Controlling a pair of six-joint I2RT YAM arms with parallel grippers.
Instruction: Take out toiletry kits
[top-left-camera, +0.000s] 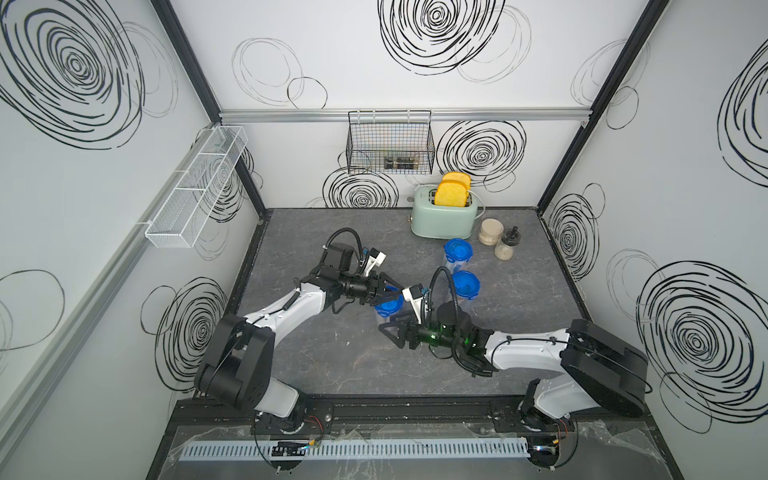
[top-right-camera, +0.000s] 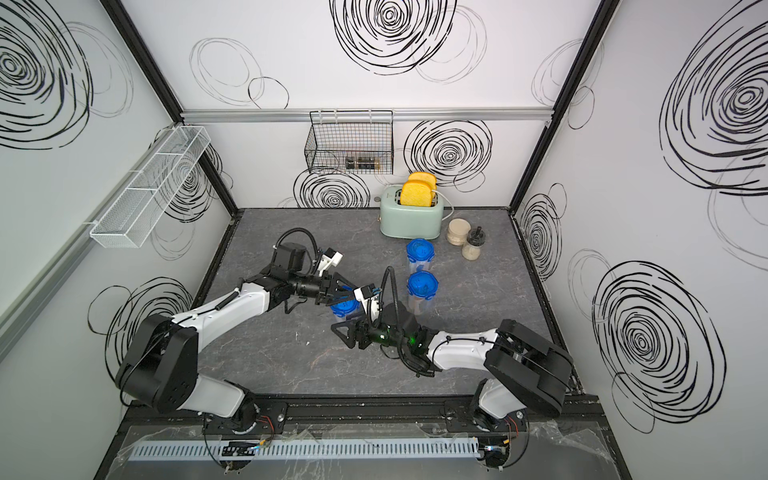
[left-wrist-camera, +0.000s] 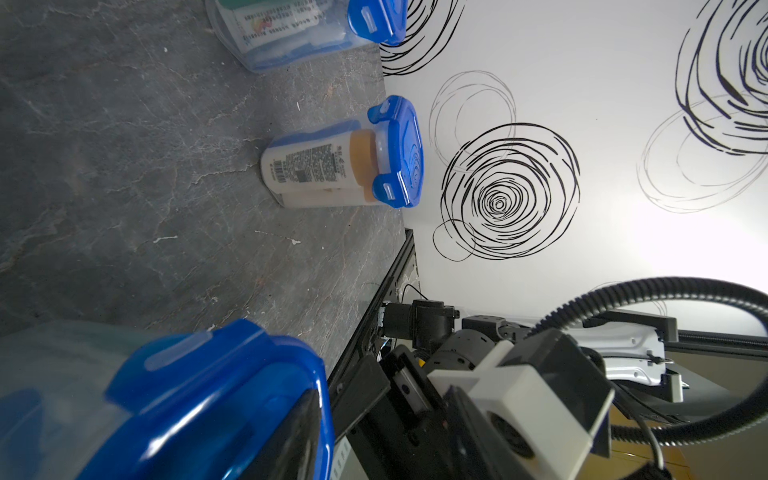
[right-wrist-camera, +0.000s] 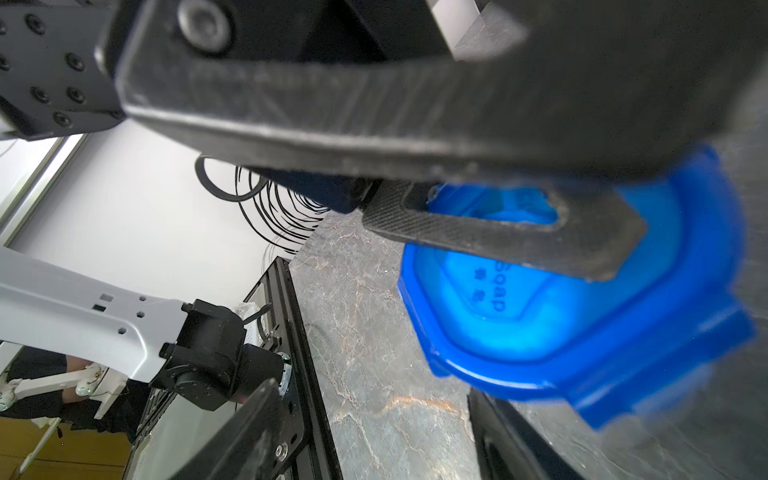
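A blue-lidded clear canister (top-left-camera: 389, 305) stands on the grey table between both grippers, its lid (right-wrist-camera: 552, 312) marked "Soap". My left gripper (top-left-camera: 380, 289) is at that lid; my right gripper is open beside it, lower and nearer the front, with the other gripper's dark finger lying over the lid in the right wrist view. Whether the left fingers are closed on the lid cannot be seen clearly. Two more blue-lidded canisters, one (top-left-camera: 457, 251) behind the other (top-left-camera: 465, 285), stand to the right, with labelled items inside.
A mint toaster (top-left-camera: 442, 221) with yellow slices stands at the back, beside a beige jar (top-left-camera: 490, 233) and a shaker (top-left-camera: 506, 245). Wire baskets hang on the back wall (top-left-camera: 390, 144) and left wall (top-left-camera: 194, 184). The table's left side is clear.
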